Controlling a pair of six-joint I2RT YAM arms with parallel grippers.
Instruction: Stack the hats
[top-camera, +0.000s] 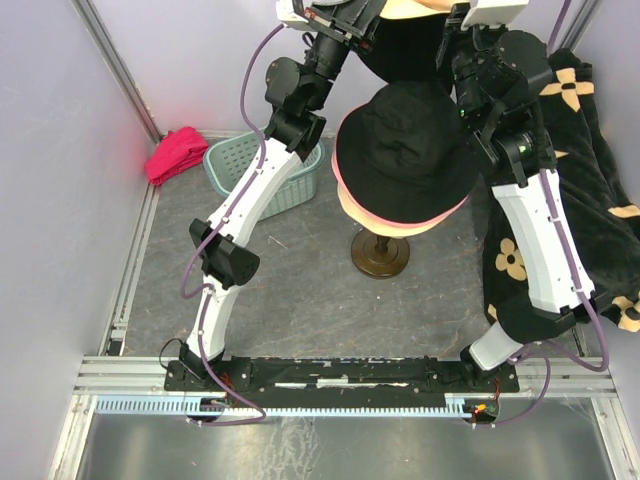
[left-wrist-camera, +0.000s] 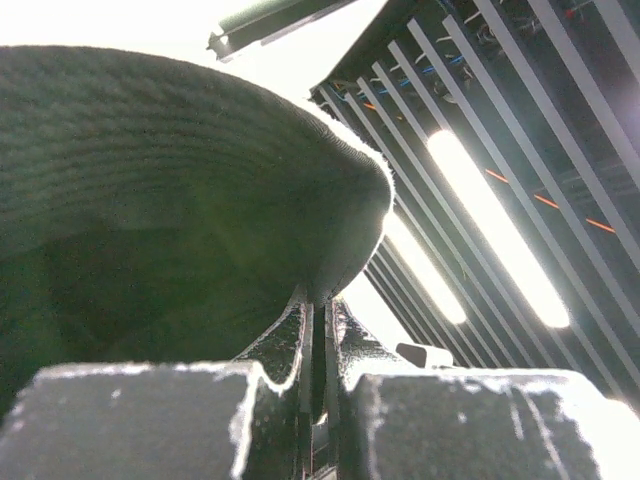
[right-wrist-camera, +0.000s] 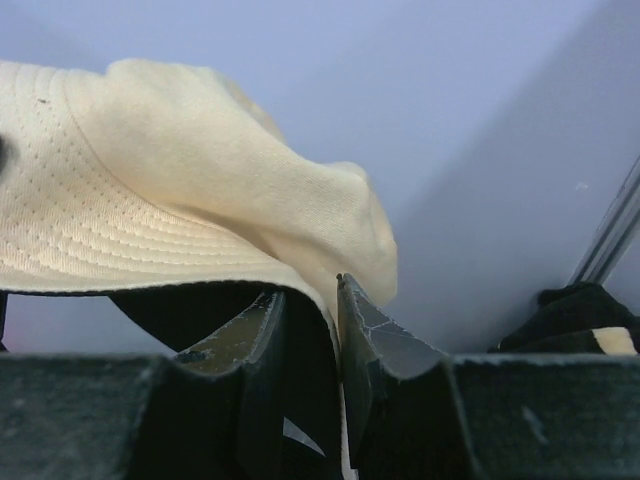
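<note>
Several hats (top-camera: 410, 160) sit piled on a brown stand (top-camera: 380, 256); the uppermost is black, with pink and cream brims showing below. Behind and above the pile, partly out of the top view, hangs another hat, cream-coloured (top-camera: 408, 8) with a black side (top-camera: 402, 48). My left gripper (top-camera: 364, 36) is shut on its brim; in the left wrist view the dark cloth (left-wrist-camera: 190, 220) runs down between the fingertips. On the hat's other side is my right gripper, part open, its fingers standing apart around the cream brim (right-wrist-camera: 200, 245).
A pale green basket (top-camera: 290, 190) stands behind my left arm, with a red cloth (top-camera: 176, 154) to its left. At the right lies a dark blanket with tan flowers (top-camera: 590, 190). The grey floor (top-camera: 300, 290) in front of the stand is clear.
</note>
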